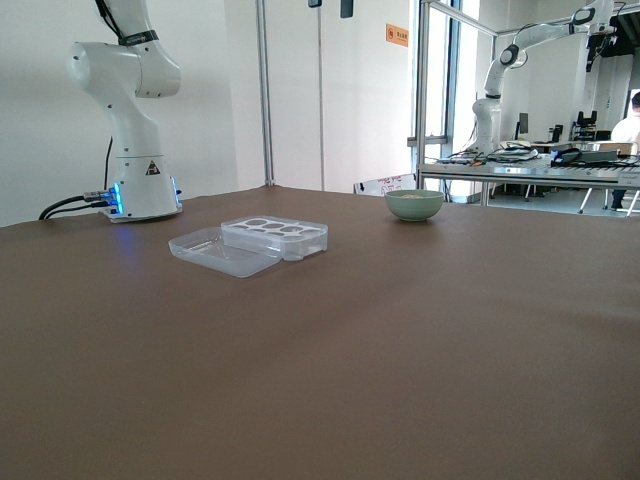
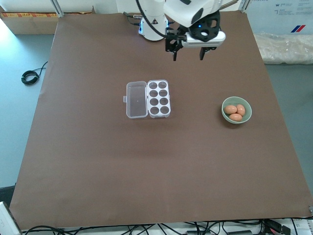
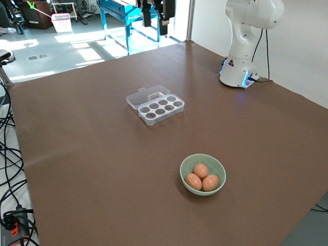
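Observation:
A pale green bowl [image 2: 236,100] [image 1: 414,205] [image 3: 203,158] holds several brown eggs [image 2: 235,117] [image 3: 193,181] on the brown table. Left of it in the left view, a clear egg carton [image 2: 159,98] [image 1: 274,238] [image 3: 161,108] lies with its lid open and its wells empty. My gripper [image 2: 188,55] is raised over the back of the table, behind both carton and bowl in the left view, its two black fingers apart with nothing seen between them. In the top view only the fingertips show at the upper edge.
The robot base [image 2: 151,29] [image 3: 237,72] stands at the back edge. The brown table [image 2: 122,166] is otherwise bare, with wide free room around carton and bowl. Cables run along the near edge, off the table.

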